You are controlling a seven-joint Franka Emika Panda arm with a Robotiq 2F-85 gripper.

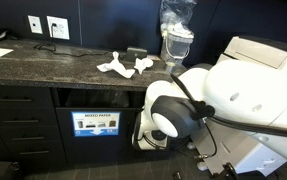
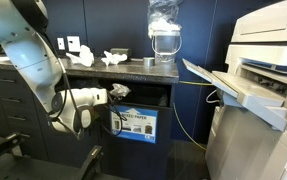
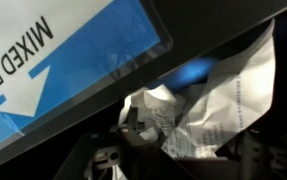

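Observation:
Crumpled printed paper (image 3: 228,105) lies just beyond my gripper in the wrist view, close to the edge of the mixed-paper bin. The dark fingers stand apart at the bottom of that view, with paper in the space between them; whether either one touches it is unclear. A blue and white label marks the bin (image 1: 95,123) under the counter. In exterior view 2 the paper (image 2: 113,89) shows at the bin's top opening, with the gripper (image 2: 115,112) close in front of the bin. The arm hides the fingertips in exterior view 1.
Crumpled white paper (image 1: 116,65) lies on the dark counter (image 1: 63,70). A clear bucket (image 2: 166,42) stands at the counter's end. Beyond a gap on the right is a large printer (image 2: 253,95). Drawers (image 1: 25,125) line the left.

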